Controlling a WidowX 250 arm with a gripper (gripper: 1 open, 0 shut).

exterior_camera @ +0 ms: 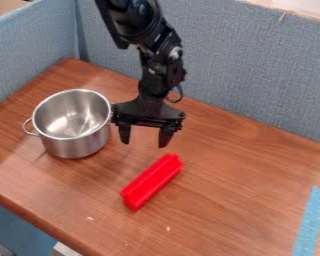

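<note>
My black gripper (144, 134) hangs over the wooden table, just right of a steel pot (72, 124), with its two fingers apart and nothing visible between them. A red bar-shaped object (152, 182) lies on the table below and in front of the gripper, apart from it. The pot stands upright at the left with a handle toward the left side; its inside looks empty.
The wooden table (223, 190) is clear to the right of the red bar. A strip of blue tape (311, 220) runs near the right edge. Padded grey-blue walls (230, 70) border the back and left.
</note>
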